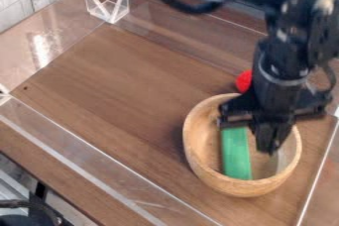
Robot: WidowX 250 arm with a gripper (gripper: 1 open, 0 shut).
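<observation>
A wooden bowl (205, 163) sits at the right of the table, holding a long green block (236, 161). My dark gripper (257, 133) is low over the bowl's back part, blurred, covering much of it; whether anything is between its fingers does not show. A red object (244, 80) lies behind the bowl, mostly hidden by the arm.
The wooden table (113, 86) is clear on the left and middle. Clear plastic walls run along its edges, with clear pieces (109, 7) at the back left corner.
</observation>
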